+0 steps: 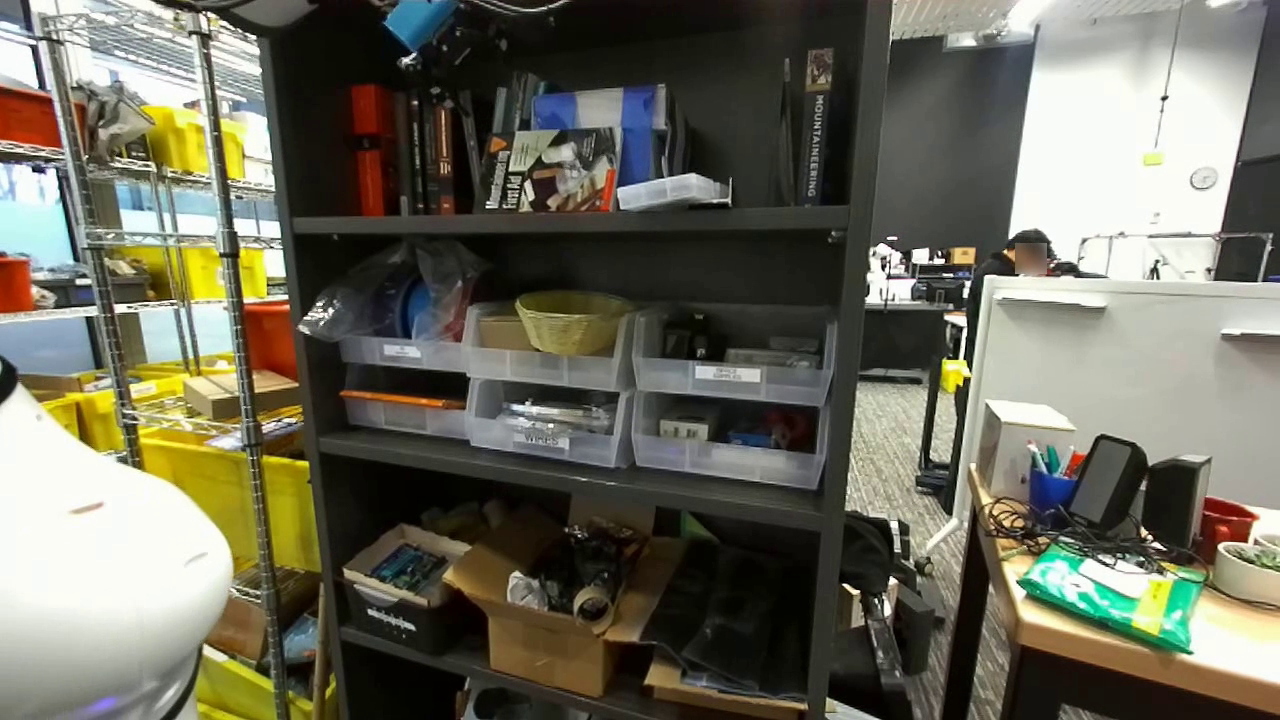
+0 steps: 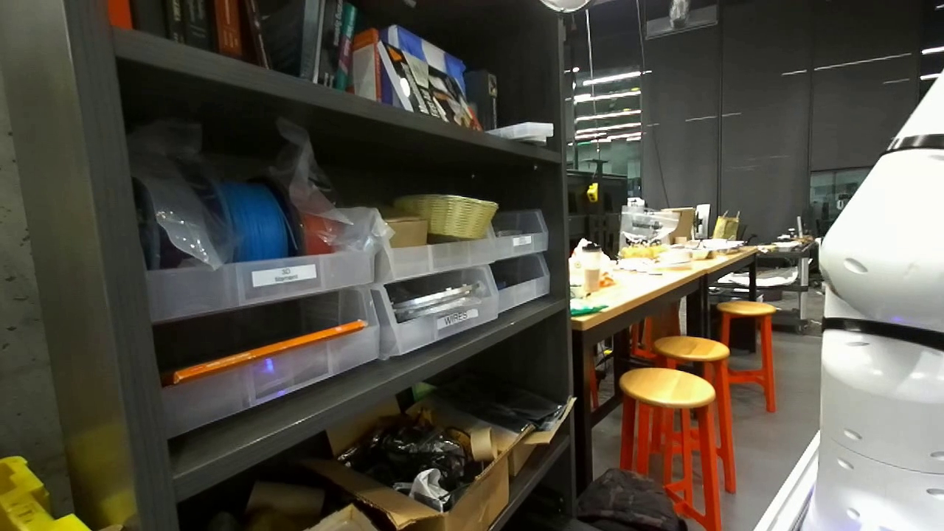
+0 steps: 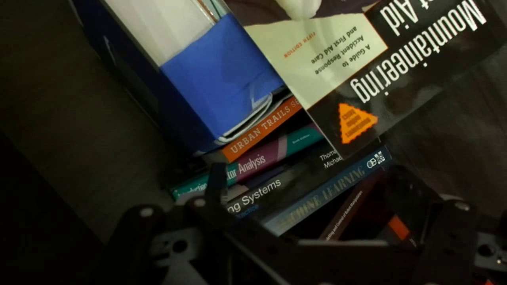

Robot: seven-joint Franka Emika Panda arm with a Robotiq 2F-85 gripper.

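Observation:
The Mountaineering First Aid book [image 1: 555, 169] leans in front of the blue-and-white box [image 1: 642, 108] on the top shelf, its cover facing out. The wrist view shows the same book's cover [image 3: 427, 61] up close, upside down, beside the box's blue side [image 3: 218, 76]. Several book spines [image 3: 280, 185] lie beyond my open gripper, with nothing held between its fingers. From outside, the gripper [image 1: 462, 54] appears dark and small, above and to the left of the leaning book and apart from it. Exterior view 2 also shows the book [image 2: 429, 88], but not the gripper.
Upright books [image 1: 414, 150] fill the left of the top shelf [image 1: 768, 220]. A clear plastic tray [image 1: 674, 191] sits right of the leaning book, at the shelf's edge. Between it and the upright Mountaineering book [image 1: 816, 126] at the shelf's right end is mostly bare shelf. Bins and a wicker basket [image 1: 572, 322] stand below.

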